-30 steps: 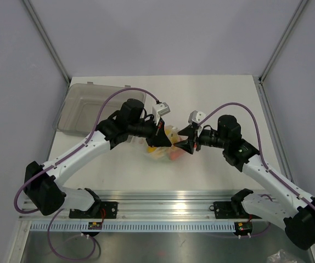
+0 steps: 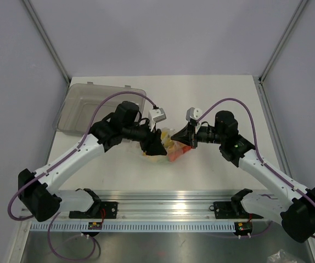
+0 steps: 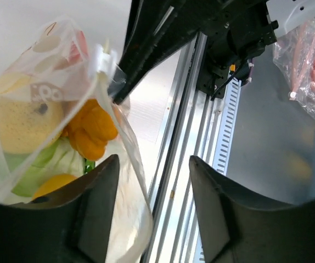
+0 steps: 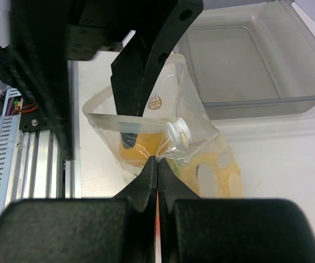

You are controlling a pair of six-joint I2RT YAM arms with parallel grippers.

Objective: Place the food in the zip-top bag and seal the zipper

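Observation:
The zip top bag (image 2: 176, 152) lies at table centre with yellow, orange and green food inside; in the left wrist view a potato-like piece (image 3: 26, 123) and orange pieces (image 3: 89, 142) show through its plastic. My left gripper (image 2: 154, 143) stands part open over the bag's left side, its fingers either side of a bag edge in its wrist view. My right gripper is shut at the bag's upper edge, beside the white zipper slider (image 4: 179, 131); whether the thin film is between its tips is hard to tell.
A clear empty plastic container (image 2: 80, 107) sits at the back left. More plastic bags (image 3: 305, 66) lie beyond the table's front rail, at bottom right in the top view. The back right of the table is clear.
My left gripper has moved slightly toward the front and its fingers look wider apart. My right gripper has shifted slightly toward the back.

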